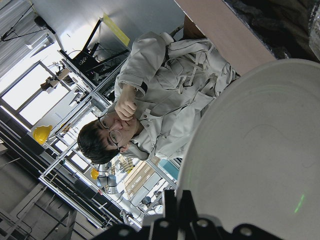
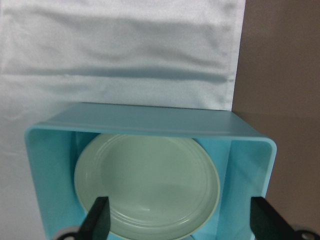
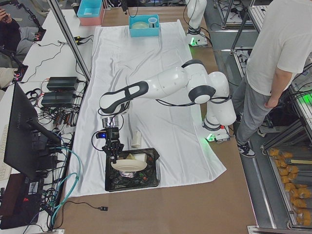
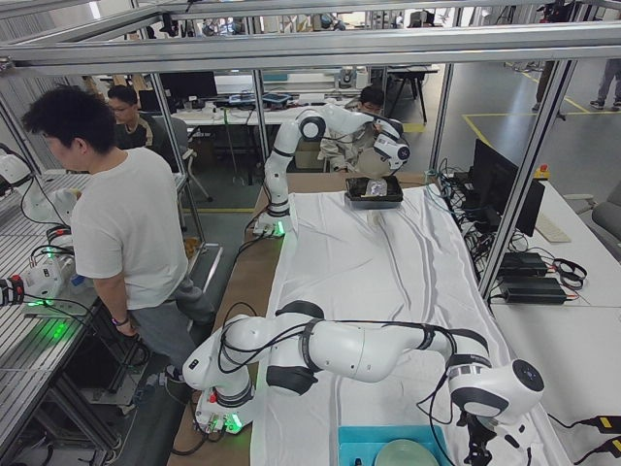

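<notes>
A pale plate (image 3: pixel 130 165) (image 1: pixel 255 150) is held by my left gripper (image 3: pixel 114 159), which is shut on its rim over a black crate (image 3: pixel 141 182) (image 4: pixel 373 202). Other items in the crate are partly hidden under the plate. At the far end, a blue bin (image 3: pixel 144 31) (image 2: pixel 155 120) holds a green plate (image 2: pixel 147 185) and, in the camera left view, a light cup (image 3: pixel 152 22). My right gripper is open above this bin with nothing between its fingers.
A light oblong object (image 3: pixel 136 139) lies on the white cloth (image 3: pixel 136 83) beside the crate. The middle of the cloth is otherwise clear. A monitor and cables (image 3: pixel 27 141) line one side; a person (image 4: pixel 136 223) stands beyond the other.
</notes>
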